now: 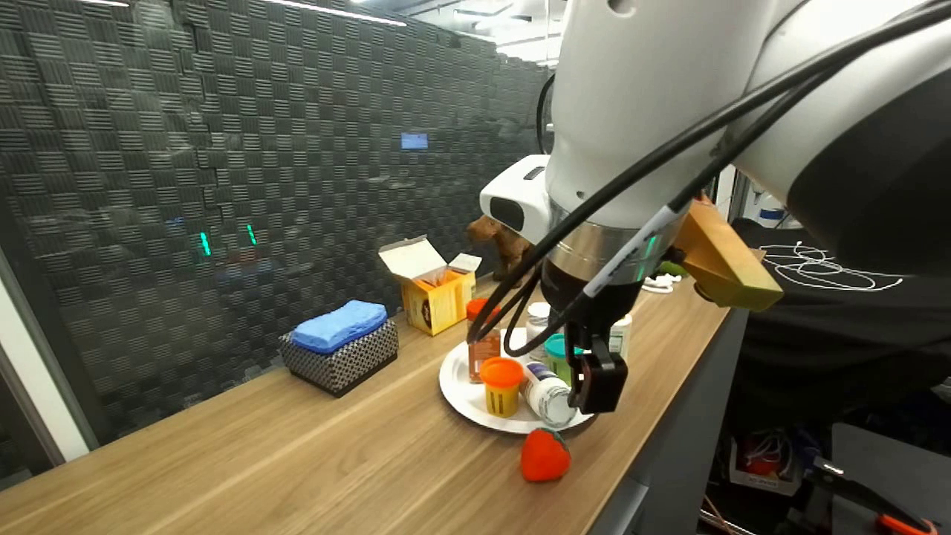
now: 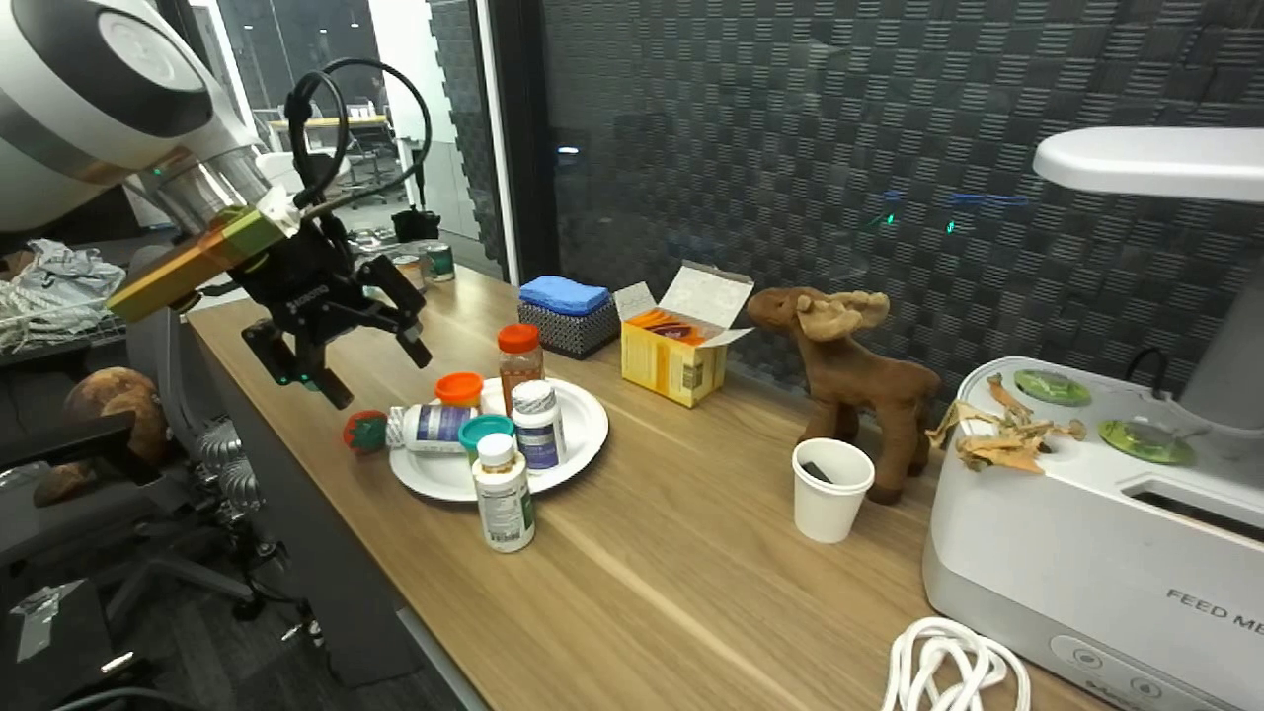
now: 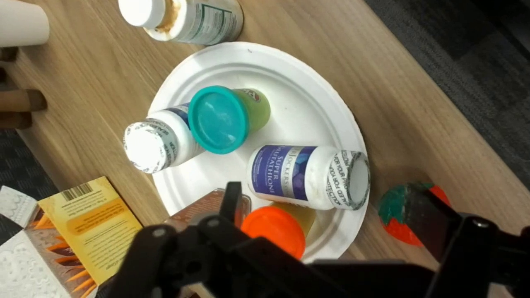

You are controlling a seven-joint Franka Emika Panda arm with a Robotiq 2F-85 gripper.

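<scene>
My gripper (image 2: 376,369) hangs open above the table, its fingers wide apart and nothing held. Below it is a white plate (image 3: 318,109). On the plate a white bottle with a purple label (image 3: 283,171) lies on its side. Around it stand an orange-lidded yellow tub (image 1: 501,398), a teal-lidded green tub (image 3: 218,119), a red-capped spice jar (image 2: 520,355) and another white bottle (image 2: 536,433). A red toy strawberry (image 1: 544,456) with a green top sits on the wood just off the plate; in the wrist view one finger (image 3: 431,218) partly covers it.
A white-and-green bottle (image 2: 504,504) stands beside the plate. Behind are an open yellow box (image 2: 672,361), a patterned box with blue cloth (image 1: 340,343), a plush moose (image 2: 847,367) and a paper cup (image 2: 829,498). Bare wood (image 1: 356,464) lies left of the strawberry in exterior view 1.
</scene>
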